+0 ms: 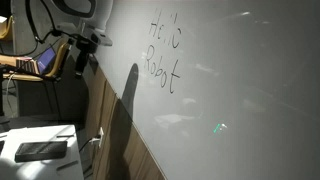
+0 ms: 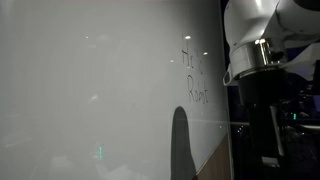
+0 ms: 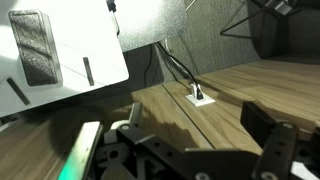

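Observation:
My gripper stands open along the bottom of the wrist view, with nothing visible between its dark fingers. In exterior view 1 the gripper [image 1: 80, 62] hangs at the upper left, in front of the whiteboard's left end and above a white table. The whiteboard [image 1: 225, 90] carries black handwriting [image 1: 162, 70], a greeting with "Robot" below it. On the white table [image 3: 70, 35] lies a dark rectangular object [image 3: 35, 47]. Thin dark items [image 3: 88, 72] are near it; they are too small to identify.
A pale wall socket [image 3: 200, 95] with a black cable plugged in sits on the wood panelling below the board. A laptop [image 1: 40, 62] stands on a chair or stand at the far left. The gripper casts a shadow [image 2: 182, 145] on the board.

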